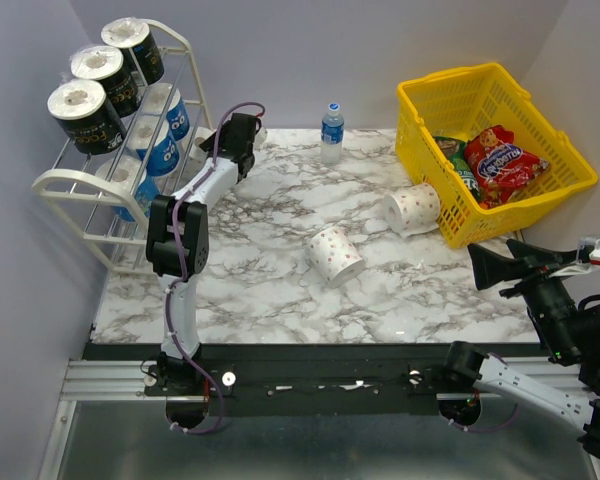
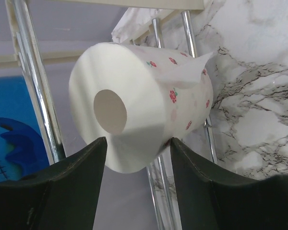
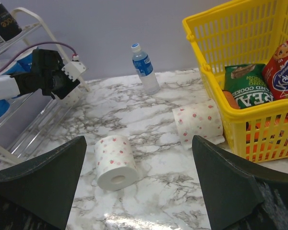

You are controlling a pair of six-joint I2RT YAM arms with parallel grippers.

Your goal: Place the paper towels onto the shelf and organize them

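Note:
In the left wrist view, a floral paper towel roll (image 2: 182,91) lies sideways on the lower rack of the white shelf (image 1: 130,235). My left gripper is part open at its near lower end, fingertips apart beside it; contact is unclear. Two more floral rolls lie on the marble: one in the middle (image 1: 332,253), one (image 1: 410,210) beside the basket. My right gripper stands open at the right, holding nothing. Black rolls (image 1: 85,115) fill the top shelf, blue-wrapped rolls (image 1: 162,150) the middle one.
A water bottle (image 1: 332,135) stands at the back. A yellow basket (image 1: 520,215) with snack bags occupies the back right. The front and middle of the marble top (image 1: 250,300) have free room.

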